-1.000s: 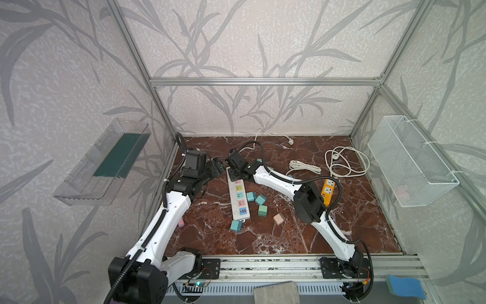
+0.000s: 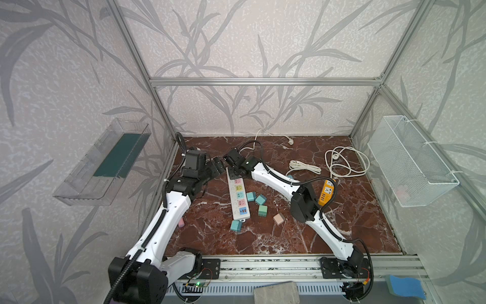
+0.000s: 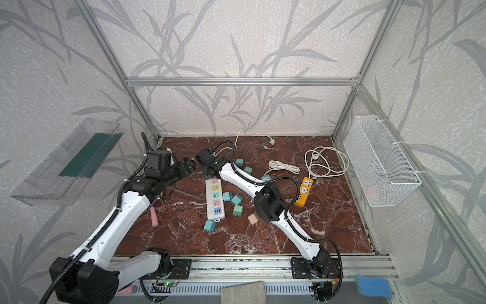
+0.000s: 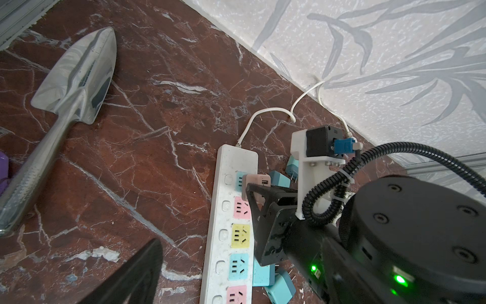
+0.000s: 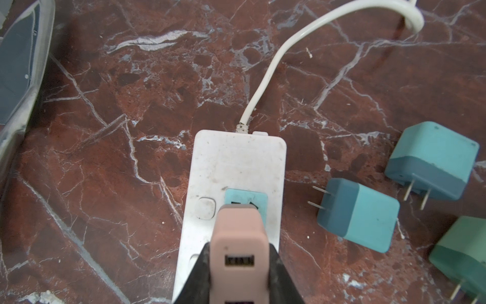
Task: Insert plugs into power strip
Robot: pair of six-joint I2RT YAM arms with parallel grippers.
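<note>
My right gripper is shut on a pink plug (image 5: 239, 233), held over the far end of the white power strip (image 5: 235, 157), partly covering its cyan socket (image 5: 245, 195); whether the prongs touch cannot be told. Coloured sockets run along the strip, the yellow one (image 4: 240, 235) clear in the left wrist view. My left gripper (image 2: 216, 164) is open, raised left of the strip's far end. Cyan plugs (image 5: 357, 212) lie right of the strip, with a green plug (image 2: 262, 210) and another pink plug (image 2: 279, 219) nearer the front.
A metal trowel (image 4: 76, 86) lies at left. An orange strip (image 3: 303, 191) and coiled white cables (image 3: 283, 166) are at right. A clear plastic bin hangs on the left side, a wire basket on the right. The front-left table has some free room.
The right arm and its gripper have shifted slightly over the strip's far end. The left arm has not visibly moved.
</note>
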